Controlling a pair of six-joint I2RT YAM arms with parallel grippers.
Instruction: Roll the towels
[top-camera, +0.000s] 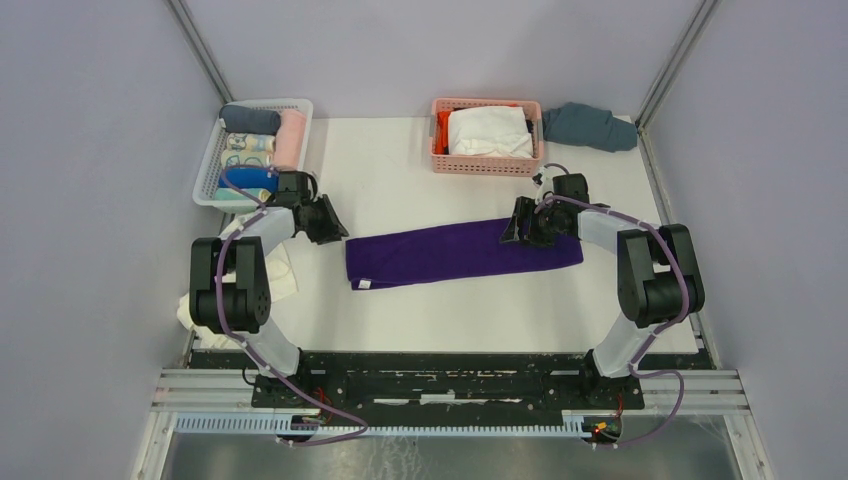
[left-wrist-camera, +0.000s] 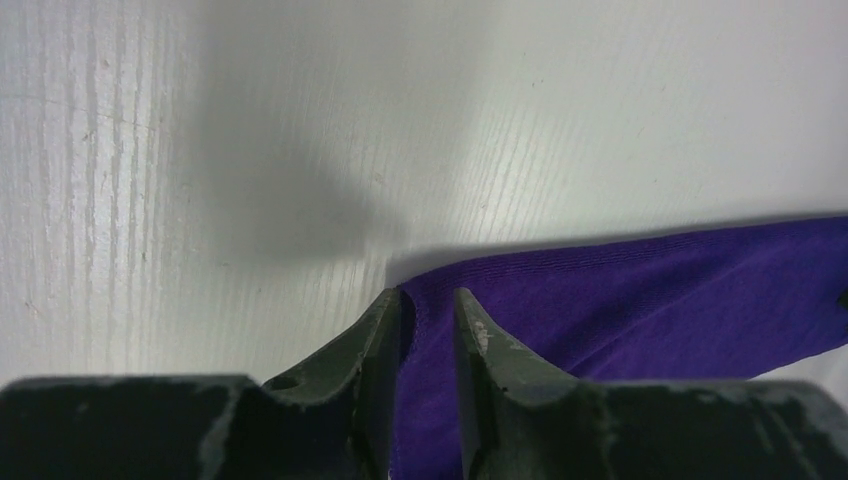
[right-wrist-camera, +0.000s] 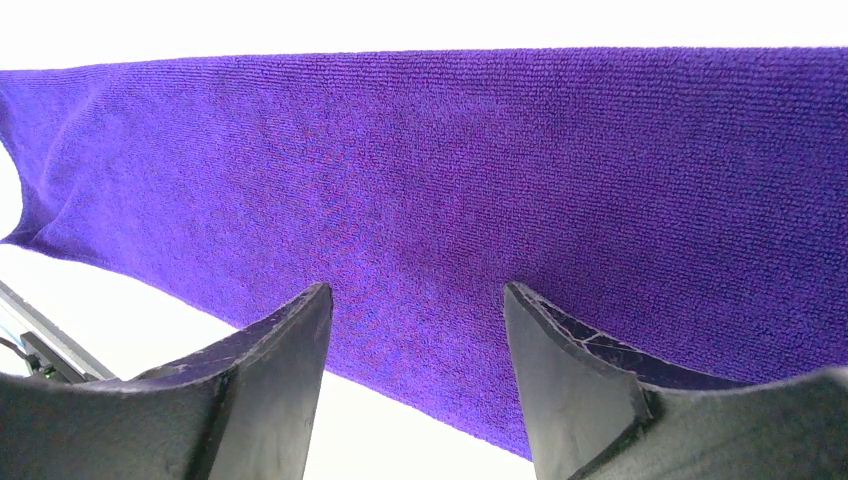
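Note:
A long purple towel lies flat across the middle of the table, a white tag near its left end and a small fold there. My left gripper is open, its fingertips low beside the towel's upper left corner, nothing visibly held. My right gripper hovers over the towel's right part with its fingers apart and only flat cloth beneath them.
A white basket of rolled towels stands back left, with white cloths below it. A pink basket with folded cloths is at the back, a folded teal towel beside it. The table's front strip is clear.

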